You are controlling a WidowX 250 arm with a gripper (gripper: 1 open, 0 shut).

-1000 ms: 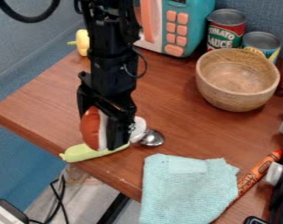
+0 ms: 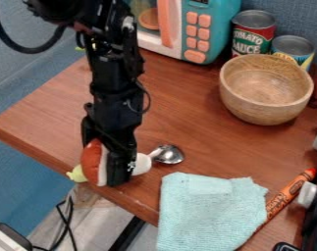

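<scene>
My black gripper (image 2: 111,157) is low at the front-left of the wooden table, over an orange-and-white object (image 2: 92,159); whether its fingers hold it I cannot tell. A pale yellow object (image 2: 77,175), partly hidden, lies under it at the table edge. A metal spoon (image 2: 166,154) lies just right of the gripper.
A light blue cloth (image 2: 211,211) lies front right, beside an orange crayon (image 2: 290,193). A wooden bowl (image 2: 266,98), cans (image 2: 252,34) and a toy microwave (image 2: 200,29) stand at the back right. The left-middle table (image 2: 49,123) is clear.
The gripper has moved down and slightly left, with the orange-and-white object shifting along with it. The yellow object at the front is now more hidden.
</scene>
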